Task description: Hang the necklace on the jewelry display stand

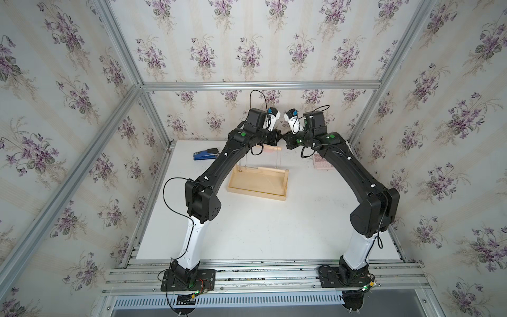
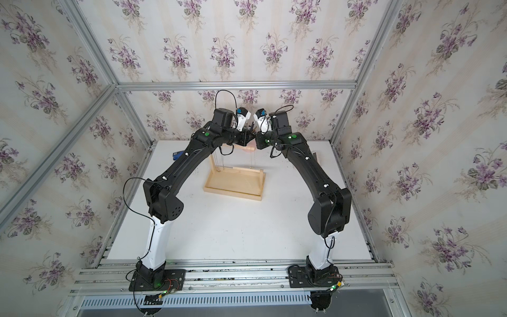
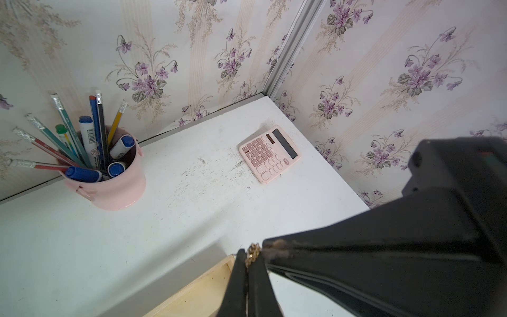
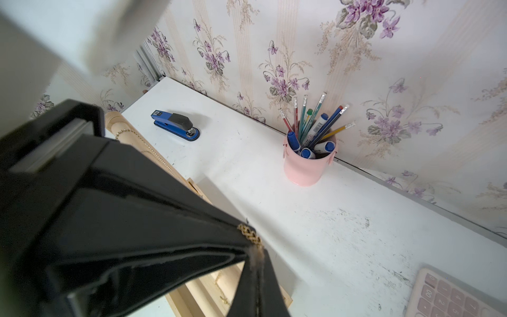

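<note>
My left gripper point(image 1: 274, 136) and right gripper point(image 1: 289, 138) meet high above the wooden jewelry display stand point(image 1: 256, 191), their tips touching or nearly touching. A gold necklace chain point(image 3: 252, 253) is pinched at the shut tips in the left wrist view; the right wrist view shows gold chain point(image 4: 249, 233) at the meeting tips, both grippers appearing shut on it. More chains hang on the stand's wooden bar point(image 4: 145, 148). The stand's middle is partly hidden behind the grippers.
A pink pen cup point(image 4: 303, 171) stands at the back, a blue stapler point(image 4: 174, 124) at the back left, and a pink calculator point(image 3: 269, 154) at the back right. The front of the white table point(image 1: 264, 232) is clear.
</note>
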